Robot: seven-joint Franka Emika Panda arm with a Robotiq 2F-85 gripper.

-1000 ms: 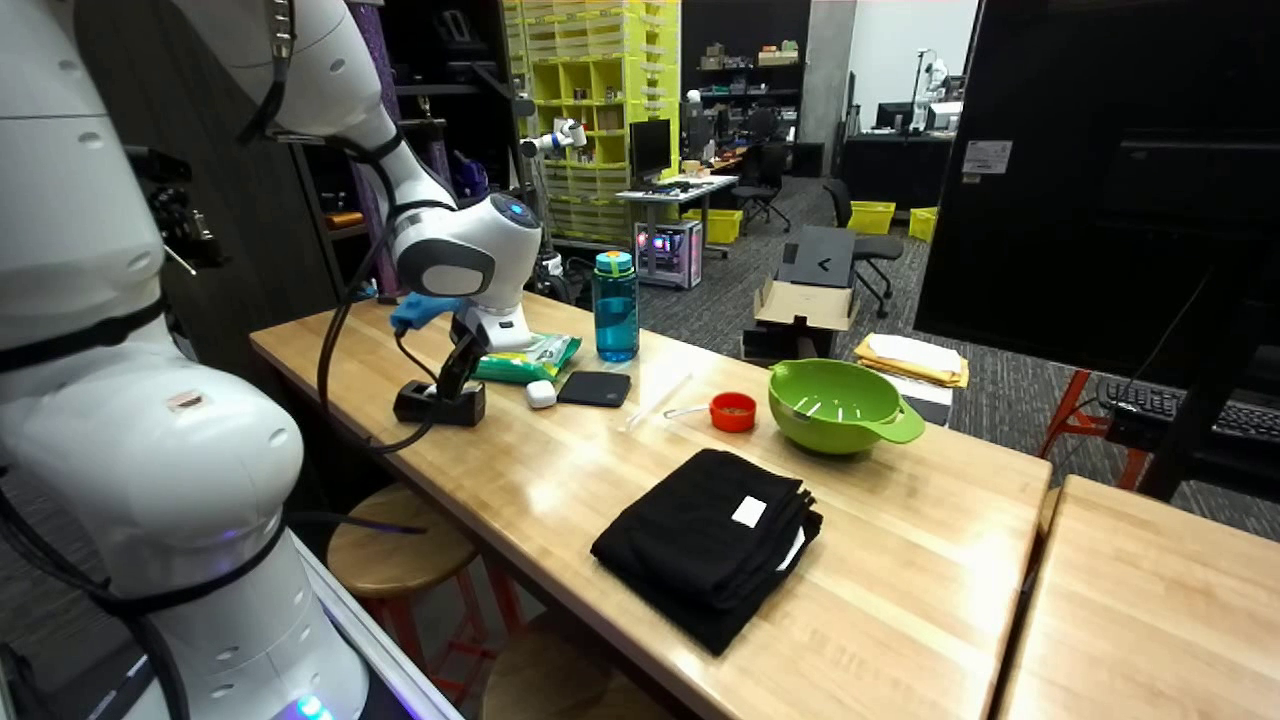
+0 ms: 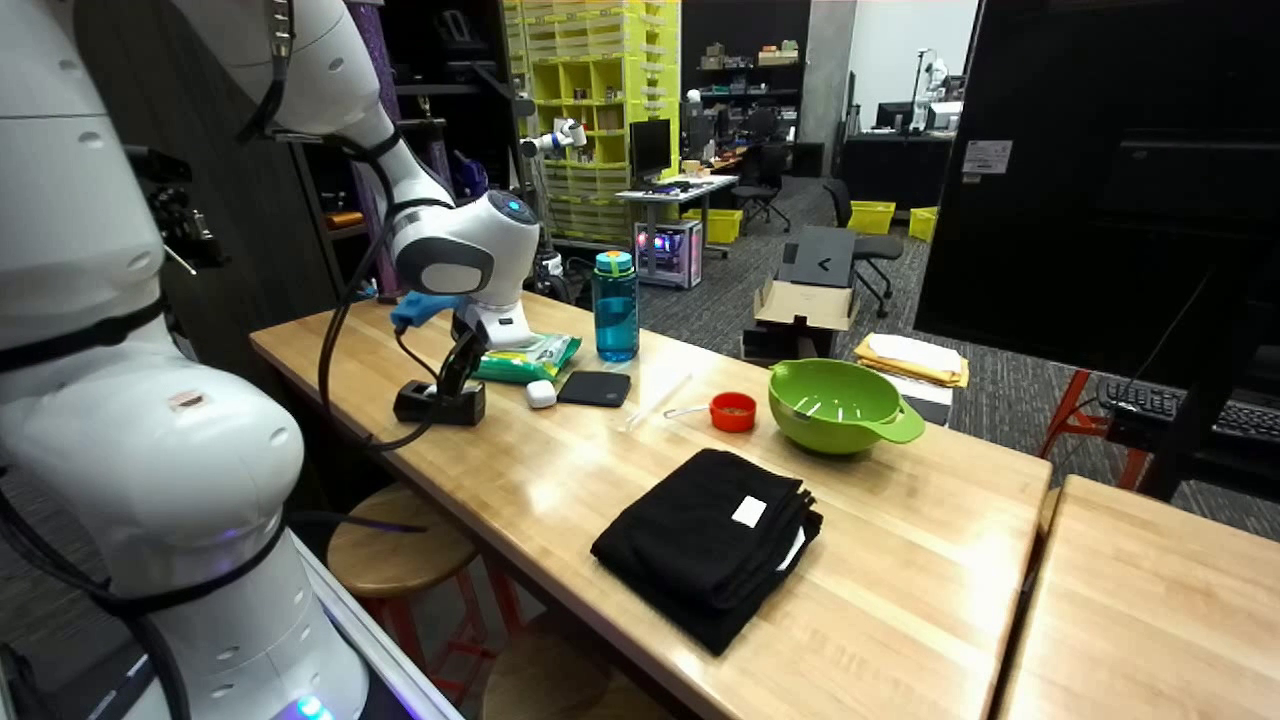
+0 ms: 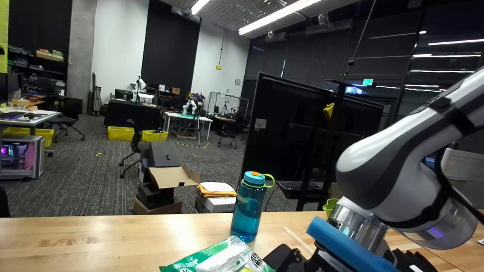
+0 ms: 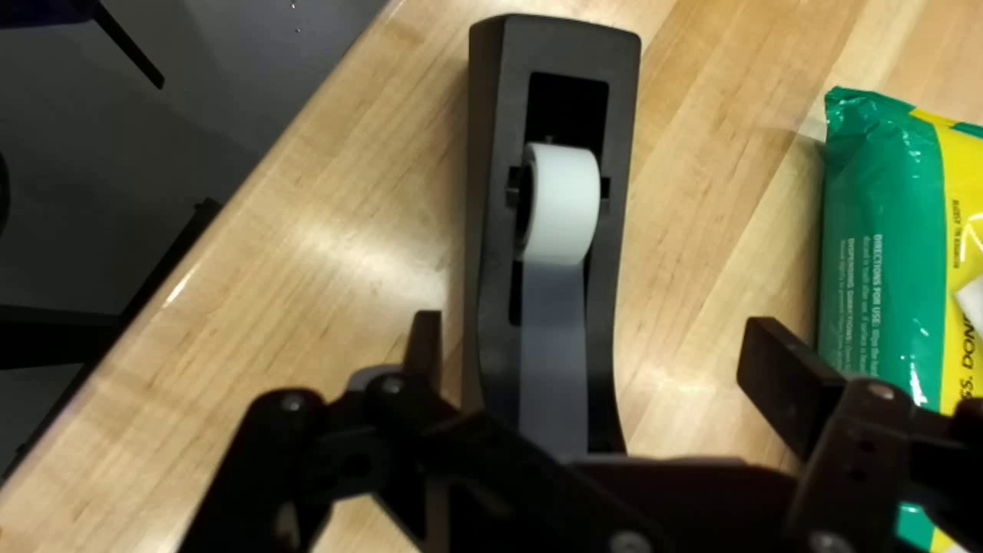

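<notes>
A black tape dispenser (image 4: 493, 212) with a white tape roll (image 4: 564, 198) stands on the wooden table, filling the middle of the wrist view. My gripper is open above it. One fingertip shows to the left of the dispenser's near part and the other well to its right, with a gap on that side. No contact between fingers and dispenser is visible. In exterior view 1 the dispenser (image 2: 462, 408) sits near the table's front edge, partly hidden by the gripper and a cable.
Right of the dispenser lies a green wipes packet (image 4: 875, 249), close to one finger. A white case (image 2: 541, 394), black wallet-like square (image 2: 595, 388), blue bottle (image 2: 615, 310), red cup (image 2: 733, 412), green colander (image 2: 828, 402) and folded black cloth (image 2: 696, 528) stand farther along the table.
The arm and gripper stand almost where they were one second ago, with at most a very slight shift. The objects on the table have not moved.
</notes>
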